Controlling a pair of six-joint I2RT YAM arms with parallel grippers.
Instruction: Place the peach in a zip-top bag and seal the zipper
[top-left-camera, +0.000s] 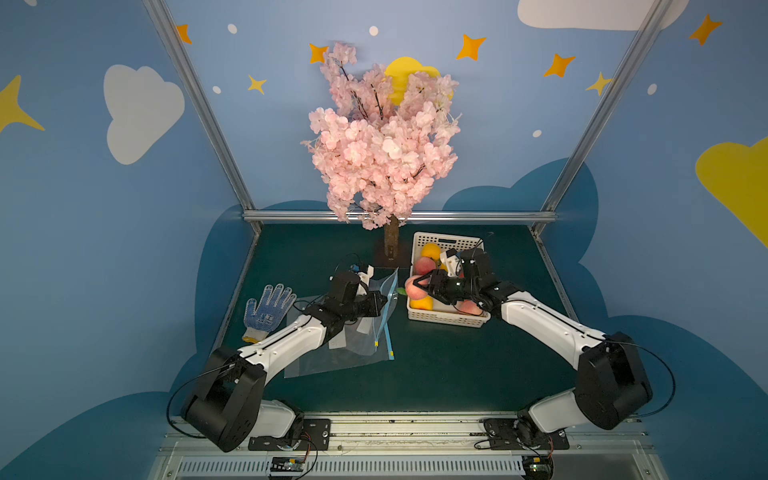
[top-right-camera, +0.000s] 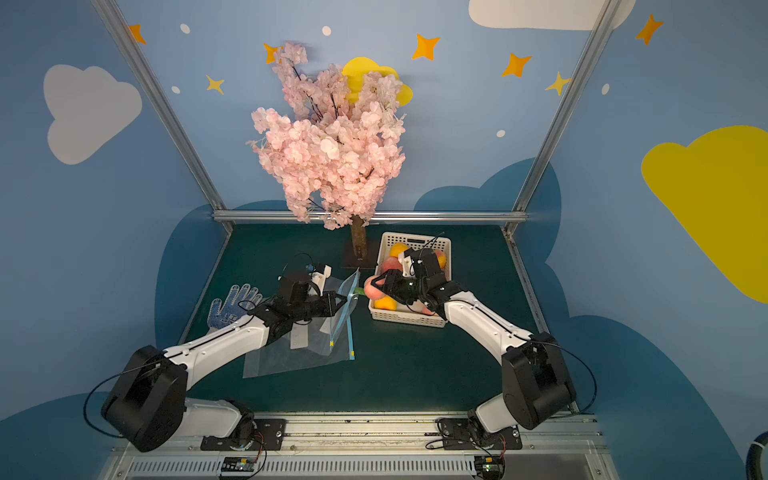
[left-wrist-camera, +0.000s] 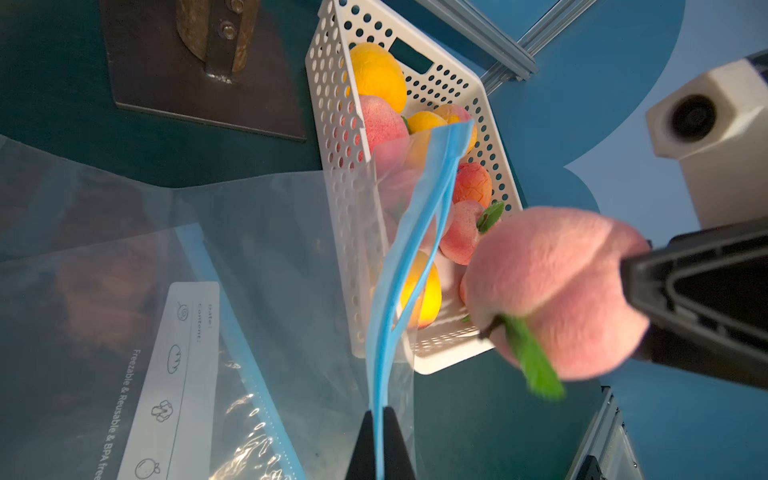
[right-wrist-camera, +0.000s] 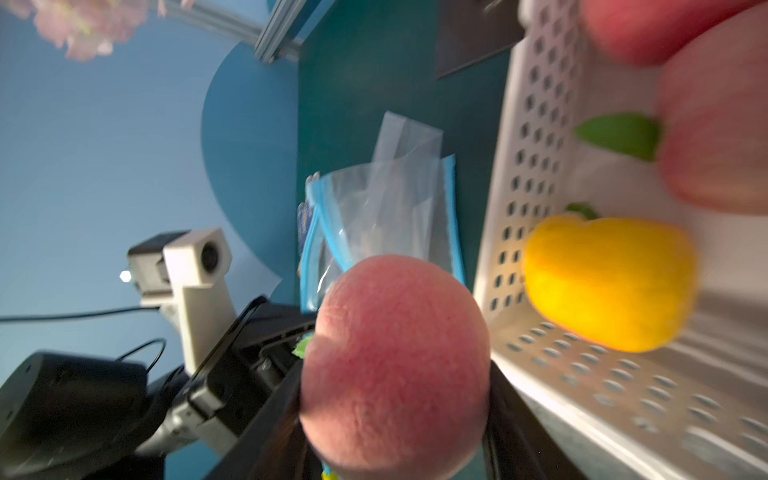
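A pink peach with a green leaf is held in my right gripper, above the left end of the fruit basket. The clear zip bag lies on the table, one edge with its blue zipper raised by my left gripper, whose fingers are shut on that thin strip. The raised edge stands left of the peach, apart from it. More bag with a second blue strip and white label lies flat beneath.
The white basket holds several fruits. A blossom tree on a metal base stands at the back. A blue glove lies at the left. The front of the table is clear.
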